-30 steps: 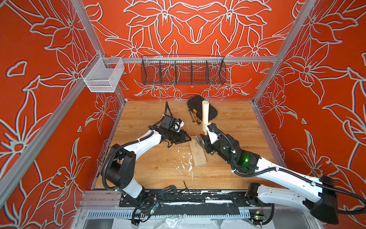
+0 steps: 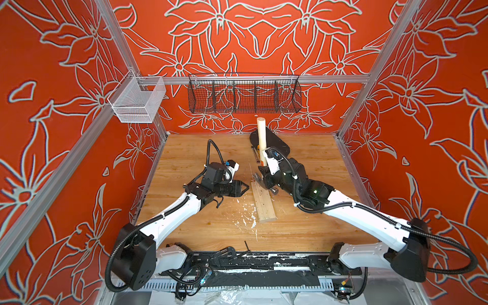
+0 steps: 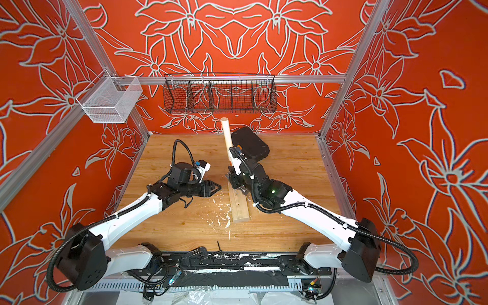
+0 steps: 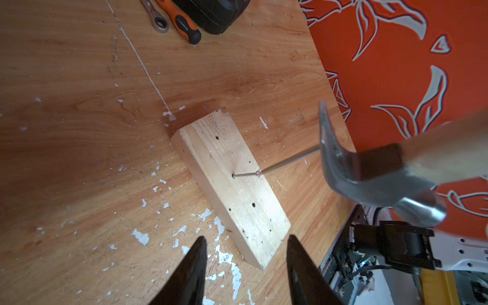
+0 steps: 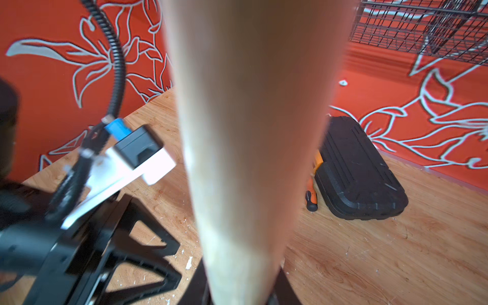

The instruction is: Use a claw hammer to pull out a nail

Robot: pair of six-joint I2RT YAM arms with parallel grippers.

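Observation:
A claw hammer rises upright, its pale wooden handle point(image 2: 261, 133) in my right gripper, which is shut on it. In the left wrist view the blurred steel hammer head point(image 4: 335, 167) hangs beside and above the wooden block point(image 4: 228, 185). From the block's top a thin nail point(image 4: 246, 174) leans toward the head; a thicker blurred metal length continues from it to the claw. Whether nail and claw touch, I cannot tell. My left gripper stands open left of the block, nothing between its fingers.
Behind the block lie a black case point(image 5: 361, 170), an orange-handled tool point(image 4: 180, 21) and a wrench point(image 4: 156, 19). White flakes point(image 2: 246, 218) dot the table. Its left and right sides are clear. A black wire basket point(image 2: 244, 96) hangs on the back wall.
My right gripper has moved left and back with the hammer, whose handle top now stands further left and higher in view. My left gripper has drawn back slightly left. The block stays put.

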